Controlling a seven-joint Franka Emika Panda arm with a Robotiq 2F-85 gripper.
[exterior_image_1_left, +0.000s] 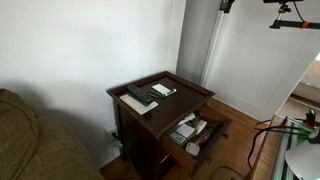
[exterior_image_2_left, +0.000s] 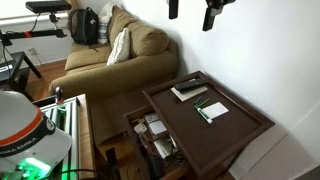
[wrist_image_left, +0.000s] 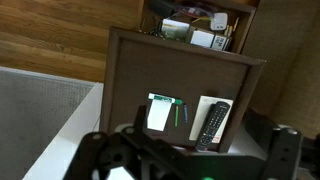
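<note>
My gripper (exterior_image_2_left: 191, 13) hangs high above a dark brown cabinet, its two fingers wide apart with nothing between them. In the wrist view the gripper looks down on the cabinet's tray-like top (wrist_image_left: 140, 75). A black remote (wrist_image_left: 213, 125) lies there, partly over a pale flat item. Left of the remote in this view are a white pad (wrist_image_left: 158, 114) and slim green and blue pens. Beyond the top's edge, the cabinet drawer (exterior_image_1_left: 206, 145) is pulled out and holds several mixed items, white boxes among them.
A brown couch (exterior_image_2_left: 145, 38) stands by the wall, with a cushion and a dark bag on it. Cables (exterior_image_1_left: 262, 130) run near the robot base. Much of the cabinet top is bare. Wooden floor (wrist_image_left: 50, 40) shows beside the cabinet.
</note>
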